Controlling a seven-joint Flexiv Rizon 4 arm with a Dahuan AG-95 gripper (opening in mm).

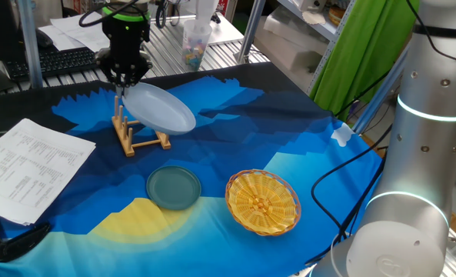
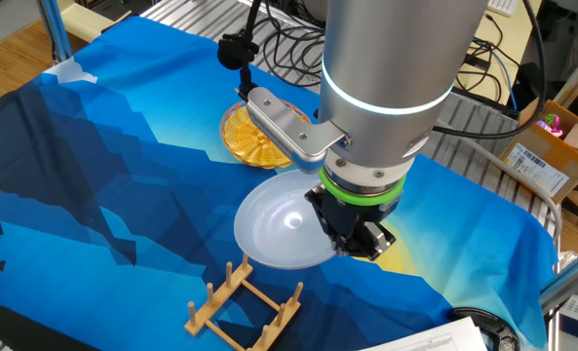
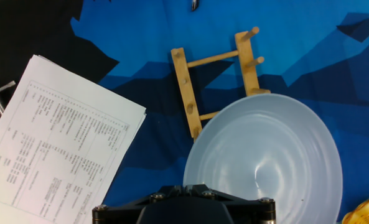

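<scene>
A pale blue, shallow bowl-like plate [image 1: 160, 109] hangs tilted in the air, its rim at my gripper [image 1: 123, 86], which is shut on it. Below and beside the plate stands a wooden rack [image 1: 129, 141] with upright pegs. In exterior view 2 the plate [image 2: 281, 222] is beside the gripper's dark fingers, above the table and near the rack [image 2: 232, 304]. From the wrist, the plate [image 3: 268, 162] covers one corner of the rack [image 3: 187, 93]; the fingertips' grip on the rim is hidden there.
A dark green plate [image 1: 174, 188] and a round wicker basket [image 1: 263, 202] lie on the blue patterned cloth. Printed papers [image 1: 35, 169] cover the table's left side, with a black object [image 1: 8, 240] near them. Open cloth lies right of the rack.
</scene>
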